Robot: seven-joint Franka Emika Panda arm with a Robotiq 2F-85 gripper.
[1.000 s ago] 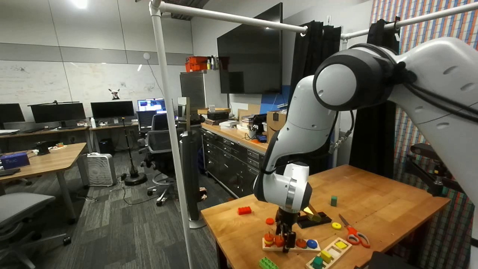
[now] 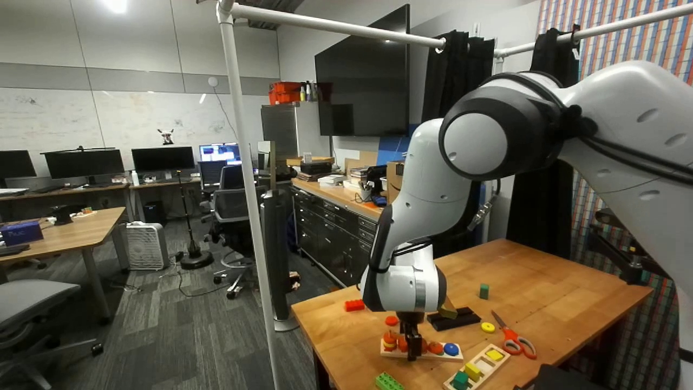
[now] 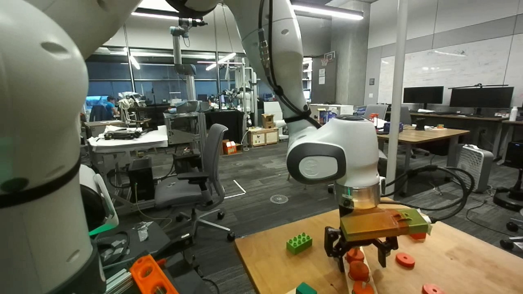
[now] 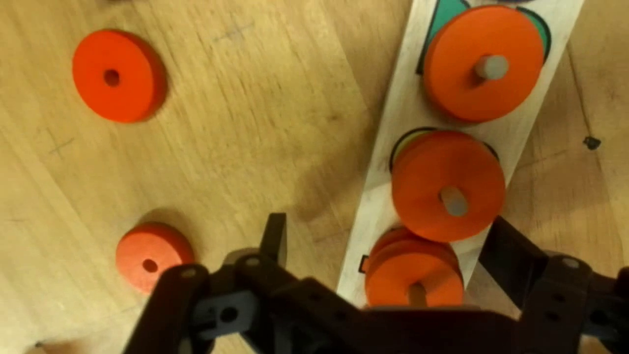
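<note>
A wooden peg board (image 4: 377,177) carries orange discs on its pegs. Closest to my gripper is a stacked orange disc (image 4: 389,277), with a middle orange disc (image 4: 424,177) and a far orange disc (image 4: 466,65) beyond. In exterior view 1, a blue disc (image 2: 451,349) sits at the board's right end. My gripper stands open over the board, one finger (image 4: 274,239) left of it and the other (image 4: 510,259) along its right edge. Nothing appears gripped. Two loose discs, a red disc (image 4: 109,91) and an orange-red disc (image 4: 141,262), lie on the table to the left.
Orange scissors (image 2: 510,341), a yellow ring (image 2: 487,327) and a shape tray (image 2: 484,374) lie right of the board. A green toy brick (image 3: 299,243), a red toy brick (image 2: 354,305) and a green block (image 2: 484,291) are elsewhere. The right rear tabletop (image 2: 552,279) is clear.
In exterior view 1 my gripper has shifted slightly left along the board, and the wrist has gone from tilted to nearly upright. The peg board has shifted slightly towards the back, while the other objects on the table look unmoved.
</note>
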